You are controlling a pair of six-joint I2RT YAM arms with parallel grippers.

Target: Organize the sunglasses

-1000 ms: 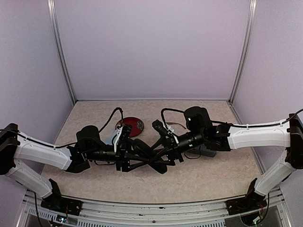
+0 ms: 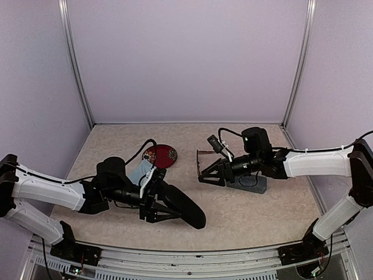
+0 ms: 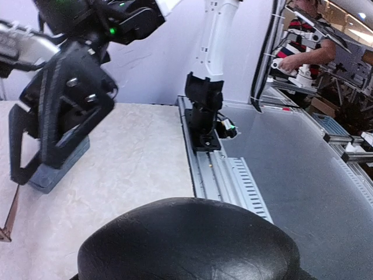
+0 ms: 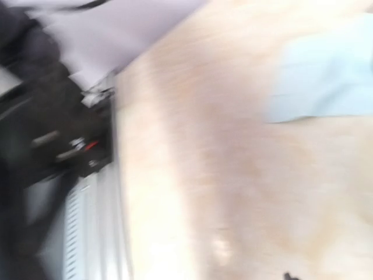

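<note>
A black oblong sunglasses case (image 2: 185,204) hangs from my left gripper (image 2: 160,211), which is shut on it over the front middle of the table; its dark padded top (image 3: 187,239) fills the bottom of the left wrist view. My right gripper (image 2: 213,174) is apart from the case, up and to the right, part open with no held thing visible between its fingers. The right wrist view is blurred. I cannot make out the sunglasses themselves.
A red patterned plate (image 2: 166,156) and a light blue cloth (image 4: 317,76) lie at the left back. A grey object (image 2: 253,184) and a thin brown-rimmed item (image 2: 201,153) lie under the right arm. The front table is clear.
My right gripper has pulled away from the case to the back and right. The case, in my left gripper, has moved slightly down and now shows its dark side.
</note>
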